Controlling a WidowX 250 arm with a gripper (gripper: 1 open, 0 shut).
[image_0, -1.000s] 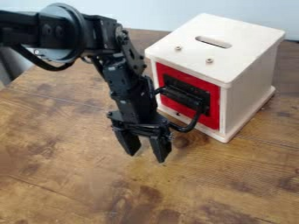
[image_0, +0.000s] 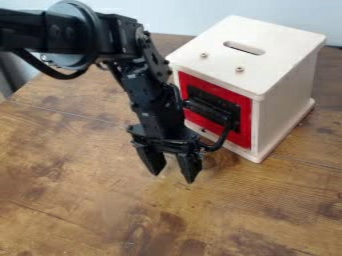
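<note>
A black arm reaches in from the upper left, its gripper (image_0: 170, 167) pointing down above the wooden table, fingers apart with nothing visible between them. Behind it to the right stands a pale wooden box (image_0: 278, 95) with a slot in its top and a red front panel (image_0: 201, 80) carrying a black latch-like fitting (image_0: 213, 110). The gripper is in front of and left of this fitting; whether they touch is unclear.
The table (image_0: 80, 190) is bare to the left and in front. A white wall and a dark gap show at the back left, beyond the table's edge.
The gripper has shifted very slightly to the right; the box stays where it was.
</note>
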